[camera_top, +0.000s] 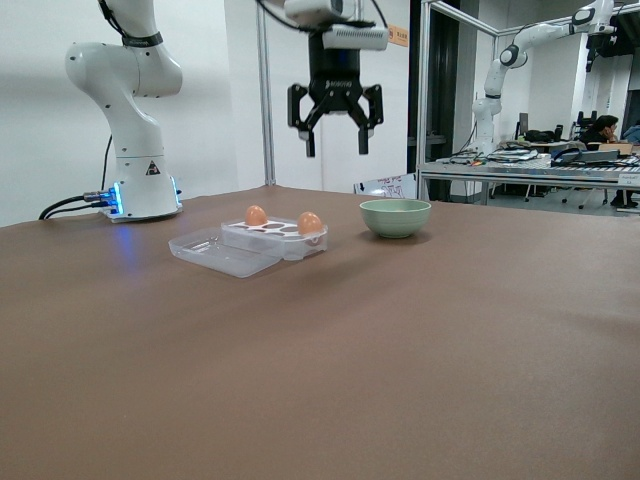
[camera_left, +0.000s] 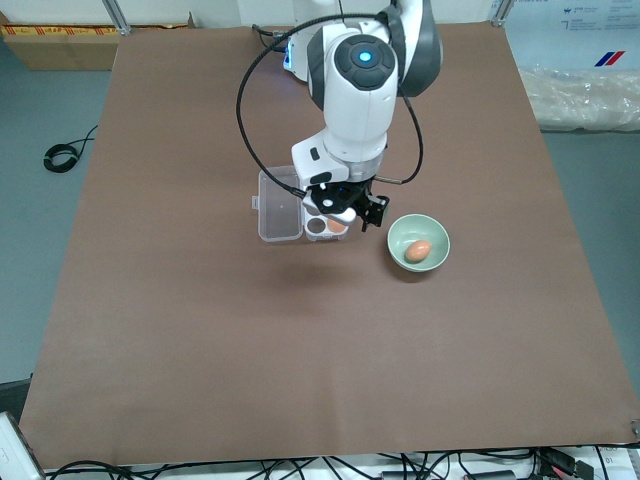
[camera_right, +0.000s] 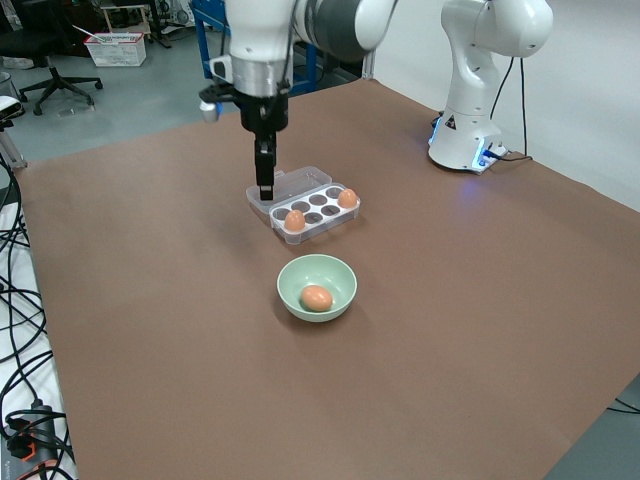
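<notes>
My black gripper (camera_top: 335, 140) hangs open and empty above the area of the clear egg carton (camera_right: 330, 212) in the top and right views; in the left view it hides much of it. The carton's lid (camera_top: 210, 256) lies open; its white tray holds two brown eggs, one (camera_top: 256, 216) at the far end and one (camera_top: 310, 224) at the near end. Beside it a green bowl (camera_right: 317, 270) holds another brown egg (camera_right: 317, 298).
The brown tabletop (camera_left: 320, 350) is clear around the carton and bowl. The white arm base (camera_top: 145, 190) stands at the back; cables (camera_right: 30, 400) run along an outer edge.
</notes>
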